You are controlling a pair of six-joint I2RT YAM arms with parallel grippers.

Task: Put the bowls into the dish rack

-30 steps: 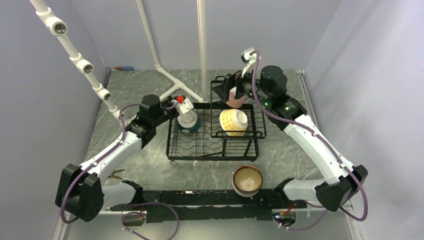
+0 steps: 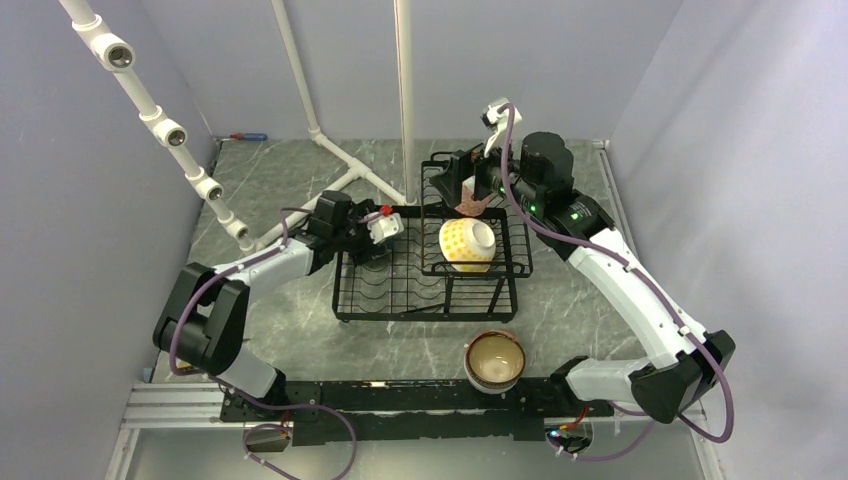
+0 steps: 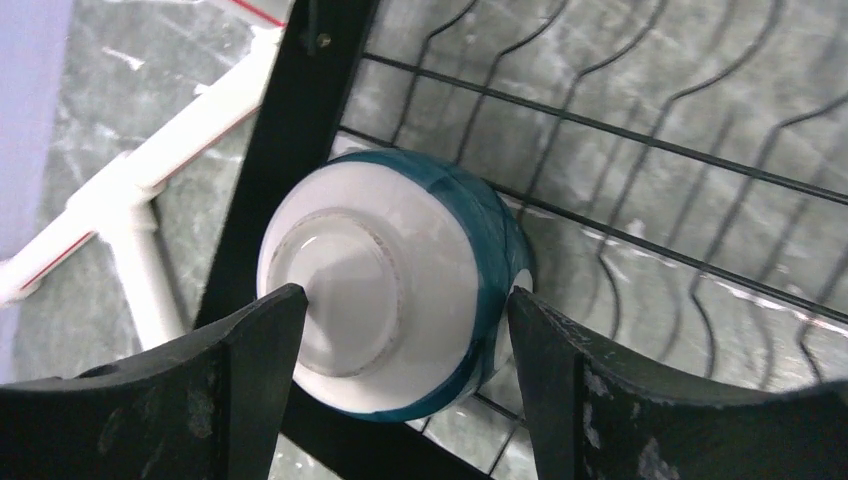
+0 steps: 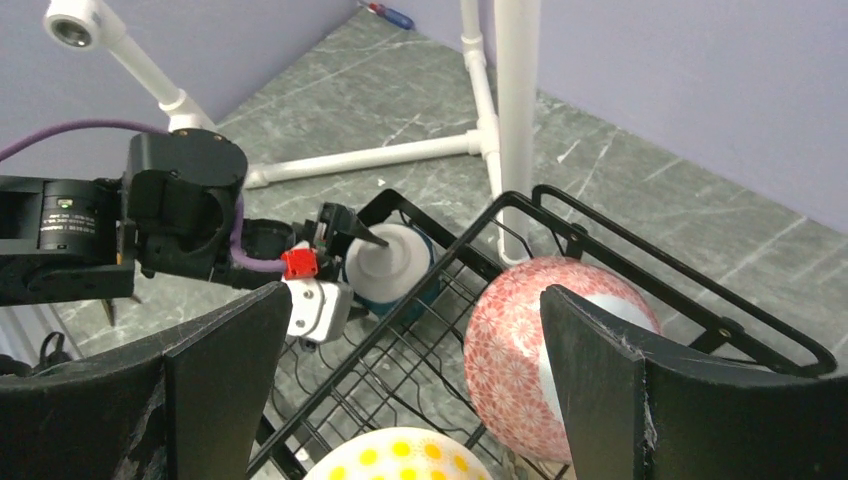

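A white bowl with a teal band [image 3: 395,290] lies tilted, base up, in the lower tier of the black dish rack [image 2: 424,315], at its back left. My left gripper is open around this bowl, its fingertips at either side. A pink patterned bowl [image 4: 510,360] and a yellow dotted bowl [image 2: 462,242] rest in the upper tier. My right gripper stands open above that tier, nothing between its fingers. A brown-rimmed bowl [image 2: 494,357] sits on the counter in front of the rack.
White pipes [image 2: 360,170] with a camera post stand behind and left of the rack. A screwdriver [image 2: 248,136] lies at the back left. The counter is mostly clear at either side of the rack.
My left gripper has moved right and down over the white bowl with a teal band, which it now largely covers in the top view. The right arm is nearly still.
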